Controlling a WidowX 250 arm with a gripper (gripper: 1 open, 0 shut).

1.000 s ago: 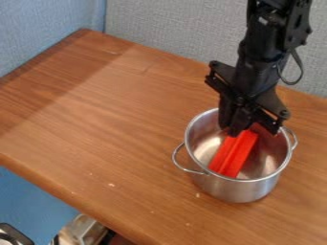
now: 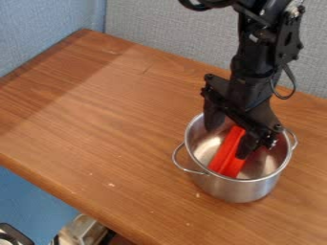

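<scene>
A steel pot (image 2: 236,187) with side handles stands on the wooden table at the right. Inside it lies a red elongated object (image 2: 228,153), leaning along the pot's floor. My black gripper (image 2: 240,124) hangs over the pot with its fingers spread open at the rim, above and around the upper part of the red object, not closed on it. The far end of the red object is partly hidden by the gripper.
The wooden table (image 2: 102,115) is clear on the left and middle. Padded walls stand behind it. Some metal parts sit off the table's near left edge at the bottom corner.
The gripper's fingers have spread apart since a second ago, and the gripper has shifted slightly. The pot and red object look nearly unchanged.
</scene>
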